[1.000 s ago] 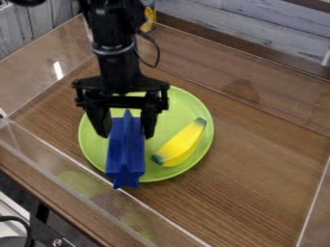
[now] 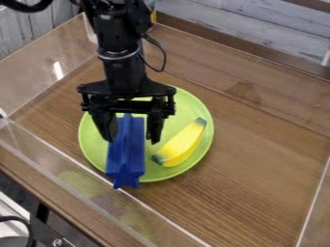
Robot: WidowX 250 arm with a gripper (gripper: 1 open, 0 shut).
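Note:
The black gripper [image 2: 127, 121] is open and hangs over a round green plate [image 2: 177, 109], its two fingers pointing down on either side of the upper part of a blue object [image 2: 125, 164]. The blue object lies lengthwise on the left of the plate, its near end reaching the front rim. Whether the fingers touch it cannot be told. A yellow banana [image 2: 179, 143] lies on the plate just to the right of the blue object.
The wooden table [image 2: 252, 164] is mostly clear to the right and behind. Its front edge runs along the lower left. A small yellow item stands at the back, mostly hidden behind the arm.
The gripper is lower and nearer than about a second ago. The blue object and the banana show little or no movement.

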